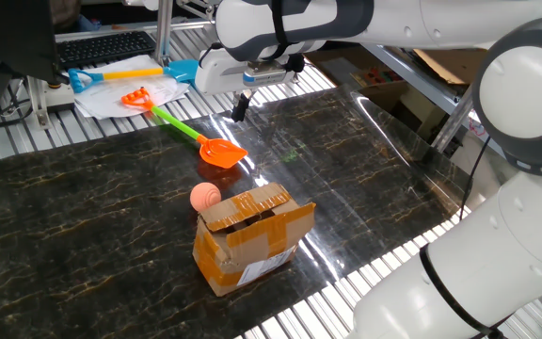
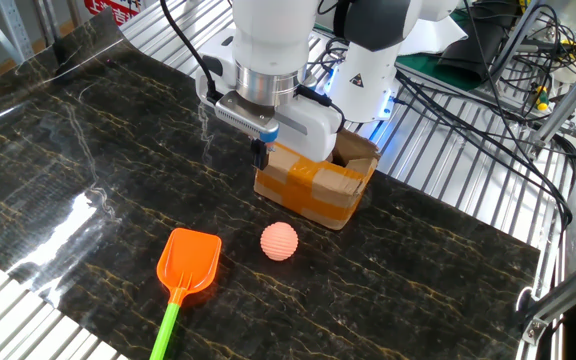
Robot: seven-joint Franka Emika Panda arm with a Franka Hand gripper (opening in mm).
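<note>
My gripper [image 1: 242,106] hangs above the dark marbled board, its dark fingers close together below the middle of the hand. It looks shut, and nothing shows between the fingertips. In the second exterior view, the gripper [image 2: 259,154] appears in front of the box's left part. An open cardboard box [image 1: 252,245] with orange-brown tape rests on the board. Beside it lies a ridged pink ball [image 1: 205,196], apart from the box in the second view. A toy shovel with an orange scoop [image 2: 189,262] and green handle [image 2: 165,331] lies farther along the board.
A second toy shovel with a yellow handle [image 1: 134,73] lies on white paper near a black keyboard [image 1: 107,47]. The marbled board [image 2: 408,290] has wide clear areas. Slatted metal [image 2: 488,190] and loose cables border the board near the arm's base.
</note>
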